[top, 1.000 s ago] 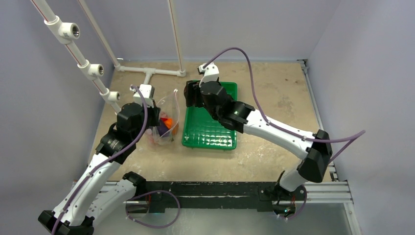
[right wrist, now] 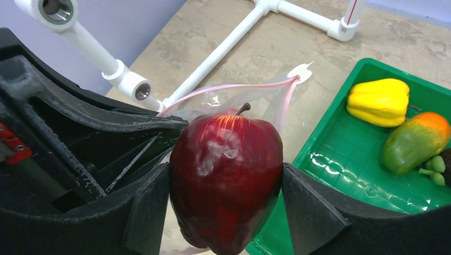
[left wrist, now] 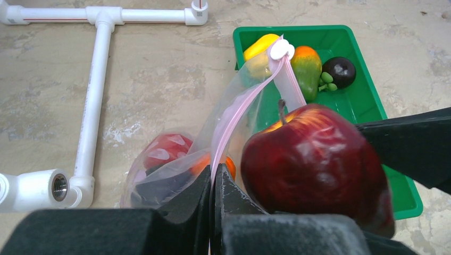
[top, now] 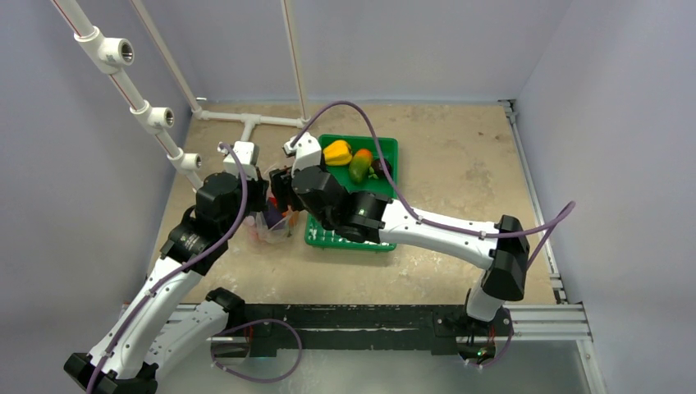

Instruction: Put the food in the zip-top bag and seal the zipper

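A clear zip bag [left wrist: 210, 127] with a pink-edged mouth and a white slider [left wrist: 281, 50] stands with its mouth spread. Inside it show a red item [left wrist: 167, 150], something dark and an orange piece. My left gripper is shut on the bag's near rim. A dark red apple [right wrist: 226, 180] is gripped between the fingers of my right gripper, stem up. In the left wrist view the apple is at the bag's mouth, in front of its right-hand rim. How deep it sits relative to the rim I cannot tell.
The green basket [top: 392, 193] right of the bag holds a yellow pepper [right wrist: 378, 101], a green-orange mango [right wrist: 416, 142] and a mangosteen [left wrist: 339, 72]. White pipes [left wrist: 89, 106] run along the left and back. Both grippers are close together; the table's right side is clear.
My right gripper has moved left with the apple, from over the basket to the bag's mouth beside my left gripper. The left arm has stayed still.
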